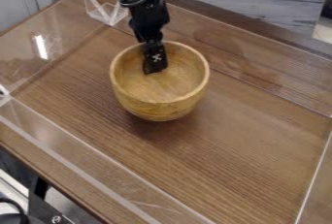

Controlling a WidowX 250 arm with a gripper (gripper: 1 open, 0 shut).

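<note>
A large yellow-brown bowl (159,92) stands on the wooden table (234,160). My black gripper (151,59) reaches down from the top of the view, its tip at the bowl's back inner side. Its fingers are dark and small, and whether anything is between them is hard to make out.
The table is clear to the right and in front of the bowl. A pale wall or panel runs along the back right. Clear plastic and dark cables lie at the left edge.
</note>
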